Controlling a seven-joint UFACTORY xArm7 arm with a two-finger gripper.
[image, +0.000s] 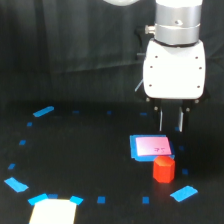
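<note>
My gripper hangs above the table at the right, pointing down. Its two thin fingers stand apart, with nothing visible between them. In front of it on the black surface sits a red block with an angular outline. Just behind the block lies a blue square with a pink square on it. The block overlaps the blue border's front right corner in this view; whether they touch, I cannot tell.
A cream square is cut off by the bottom left edge, with blue tape behind it. More blue tape strips and several small blue marks dot the table. The middle left is free.
</note>
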